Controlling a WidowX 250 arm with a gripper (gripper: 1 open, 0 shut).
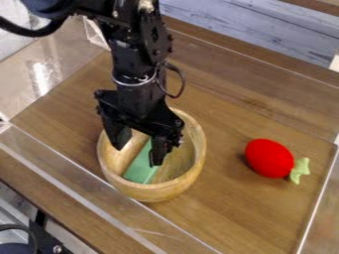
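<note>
My black gripper (138, 144) hangs over a wooden bowl (184, 179), its two fingers spread apart and reaching down inside the rim. A mint-green block (141, 169) lies in the bowl below and between the fingers, partly hidden by the gripper. Whether the fingers touch it I cannot tell.
A red plush vegetable (268, 159) with a pale green top lies on the wooden table (252, 99) to the right. A clear barrier or edge runs along the lower left. The back of the table is clear.
</note>
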